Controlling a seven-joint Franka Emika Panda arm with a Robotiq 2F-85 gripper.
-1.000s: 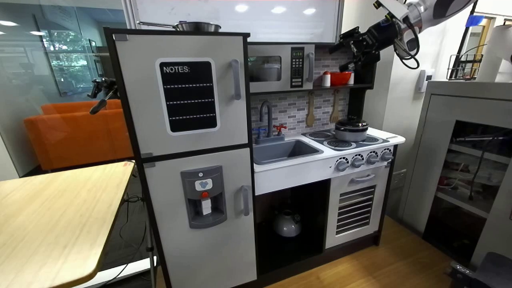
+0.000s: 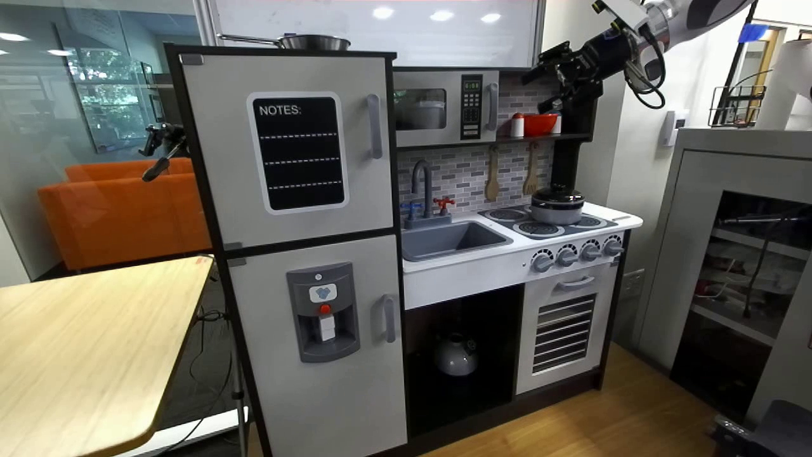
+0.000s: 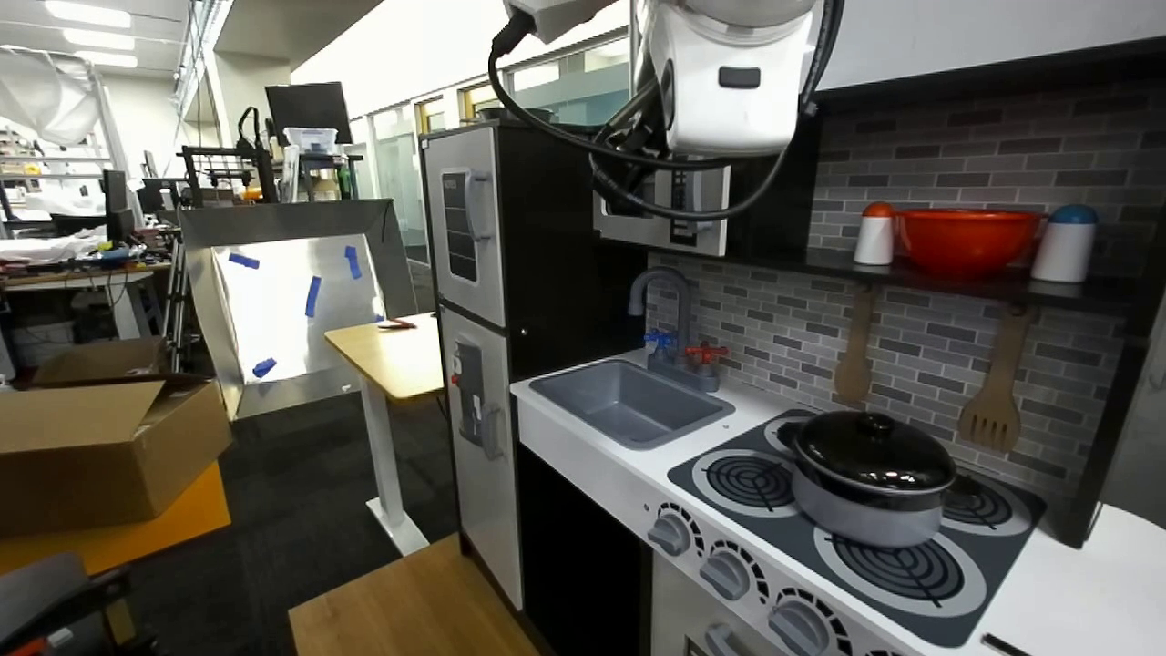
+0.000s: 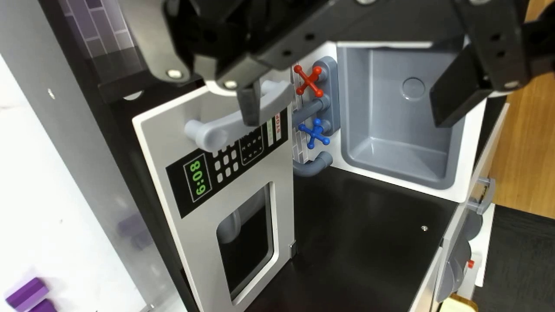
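Observation:
High at the right of exterior view 1, my gripper hangs open in the air in front of the shelf side of the toy kitchen. Its two dark fingers stand wide apart in the wrist view, with nothing held between them. The toy microwave has its door closed, and its grey handle appears beyond one finger in the wrist view; whether they touch cannot be told there. Exterior view 2 shows the arm from behind, hiding part of the microwave.
A black-lidded pot stands on the stove. Above it, the shelf holds a red bowl and two shakers. The sink is empty. A pan rests on top of the fridge, and a kettle sits in the lower opening.

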